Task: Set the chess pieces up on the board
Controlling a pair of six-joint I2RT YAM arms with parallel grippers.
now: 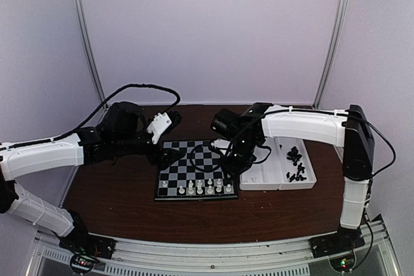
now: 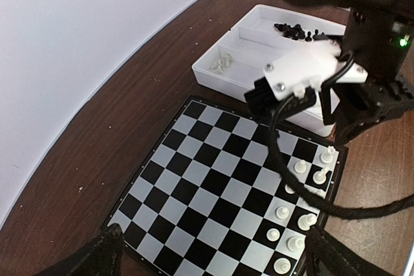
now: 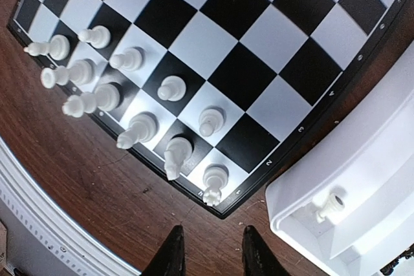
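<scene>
The chessboard (image 2: pixel 213 185) carries several white pieces along its near rows, among them a rook (image 3: pixel 215 182) at the corner beside the tray and a pawn (image 3: pixel 171 87). My left gripper stands open above the board's left part. My right gripper is over the table edge by the board's tray-side corner; its fingers stand apart in the right wrist view, and I cannot see anything between them. The white tray (image 1: pixel 278 183) holds black pieces (image 1: pixel 294 163) and white pieces, one (image 3: pixel 330 206) near its corner.
The tray lies right against the board's right side. Bare brown table (image 1: pixel 116 198) is free left of the board and along the front. Both arms hang over the board, and a looping cable crosses the left wrist view.
</scene>
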